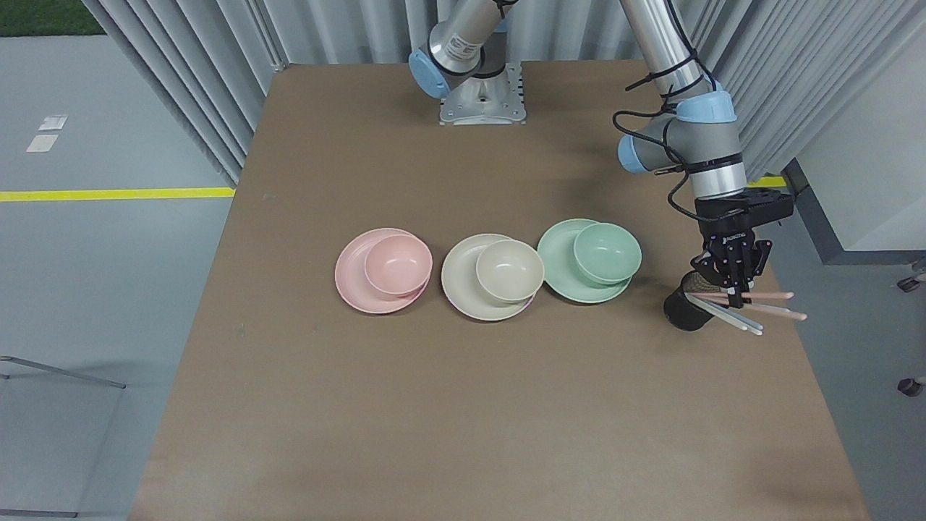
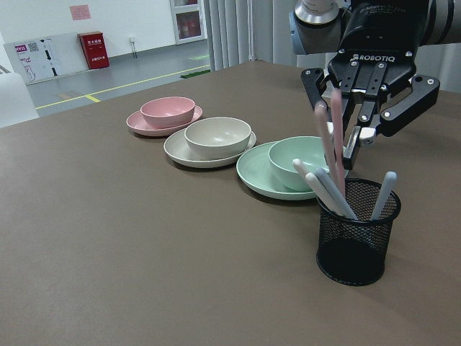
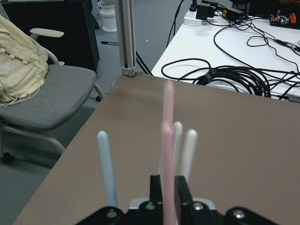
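Note:
My gripper (image 1: 736, 294) is low over the black mesh cup (image 2: 353, 249) at the table's right, shut on pink chopsticks (image 3: 167, 168), which stand upright in front of its black fingers in the wrist view. Light blue and white sticks (image 2: 338, 194) lean out of the cup. The pink chopsticks' lower ends are hidden around the cup's mouth. Left of the cup stand a green plate (image 1: 560, 265) with a green bowl (image 1: 608, 252), a cream plate (image 1: 469, 291) with a cream bowl (image 1: 509, 270), and a pink plate (image 1: 351, 282) with a pink bowl (image 1: 398, 264).
The table (image 1: 486, 408) is clear in front and behind the dishes. My own arm (image 1: 460, 43) is mounted at the back edge. The cup is near the table's right edge; the wrist view shows a white table (image 3: 243, 47) with coiled cables and a chair beyond.

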